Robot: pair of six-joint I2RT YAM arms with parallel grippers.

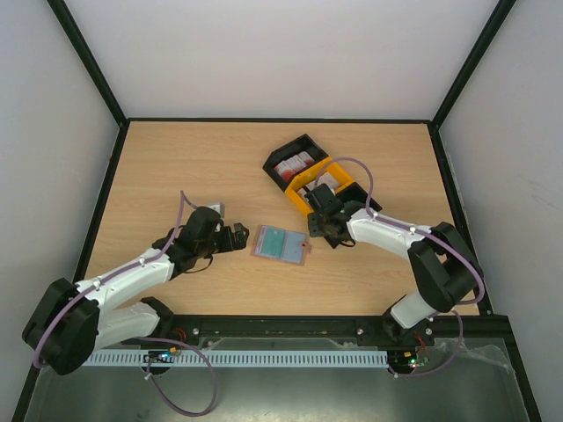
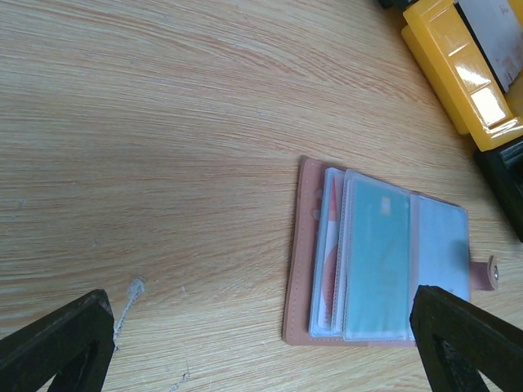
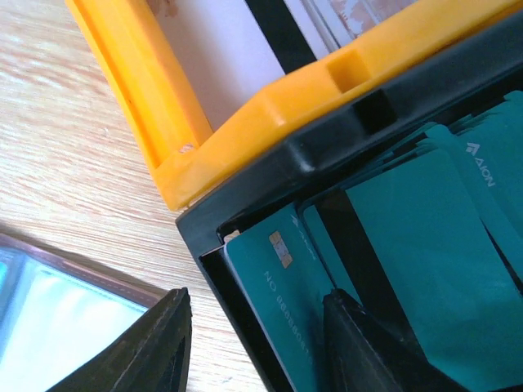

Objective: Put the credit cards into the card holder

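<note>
The open card holder lies flat in the middle of the table. Its clear sleeves show a teal card and a red-and-white one. To its left, my left gripper stands open and empty. Teal cards stand in the near black bin. My right gripper is part open there: one finger is outside the bin wall, the other is inside against or near the front teal card. Clear space shows beside the outer finger, so nothing looks clamped.
A yellow bin with pale cards adjoins the black one. Beyond it stands another black bin with red-and-white cards. The bins form a slanted row close to the holder's right. Much of the table's left side is free.
</note>
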